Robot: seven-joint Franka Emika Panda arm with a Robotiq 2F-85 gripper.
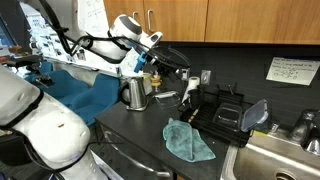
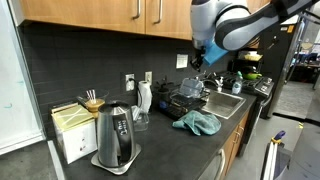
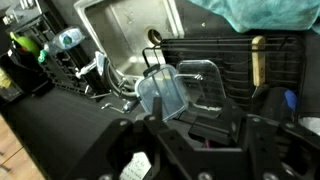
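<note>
A teal towel (image 1: 187,141) lies crumpled on the dark counter, in front of the dish rack; its edge also shows at the top of the wrist view as a teal cloth (image 3: 265,12). Above the counter, well clear of the towel, hangs my gripper (image 1: 180,68). Its dark fingers stand apart at the bottom of the wrist view, with no cloth seen between them. The black dish rack (image 1: 228,112) holds clear containers (image 3: 163,90) and a wooden-handled utensil (image 3: 258,60).
The steel sink (image 3: 130,30) and its faucet (image 1: 301,127) lie to the right of the rack. An electric kettle (image 2: 116,135) stands at the left. Wooden cabinets (image 1: 245,20) hang overhead. Bare counter (image 2: 165,150) shows between kettle and towel.
</note>
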